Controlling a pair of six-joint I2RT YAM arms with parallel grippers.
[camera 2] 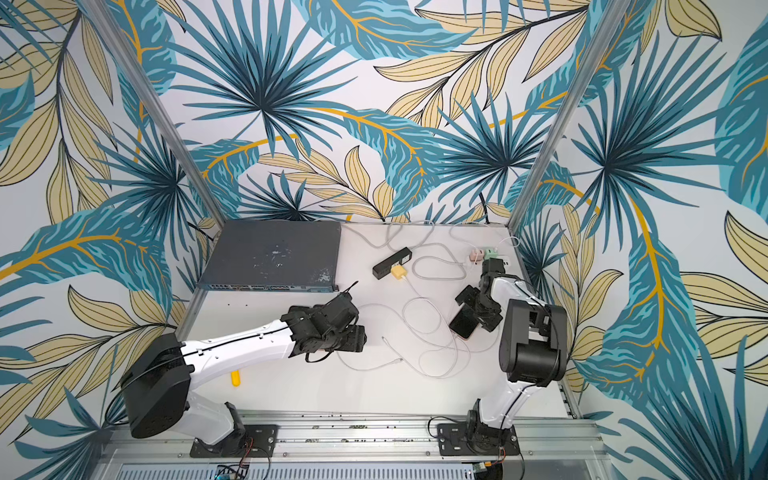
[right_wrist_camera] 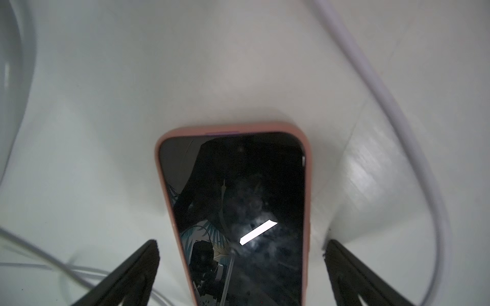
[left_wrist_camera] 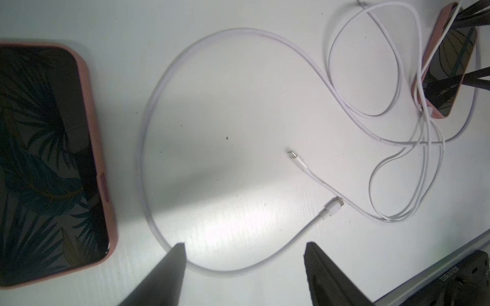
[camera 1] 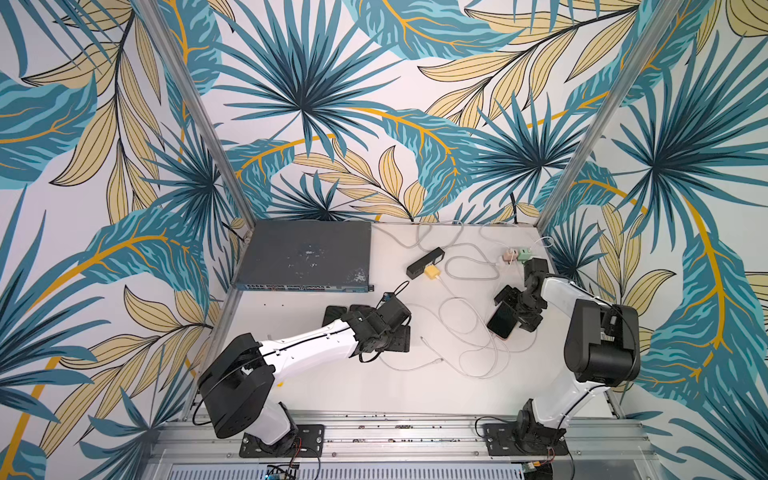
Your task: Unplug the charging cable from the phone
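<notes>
A phone in a pink case (right_wrist_camera: 234, 204) lies at the table's right, below my right gripper; the gripper is open, its fingers either side of the phone. In the left wrist view a white cable end (left_wrist_camera: 428, 109) meets this phone's end. My left gripper hangs open over a loose loop of white cable, with two free connectors (left_wrist_camera: 332, 205) below it, beside a second pink-cased phone (left_wrist_camera: 46, 163).
A grey switch box (camera 1: 304, 256) fills the back left. A black power strip with a yellow plug (camera 1: 432, 272) and pink and green chargers (camera 1: 524, 254) stand at the back. Cables sprawl across the middle.
</notes>
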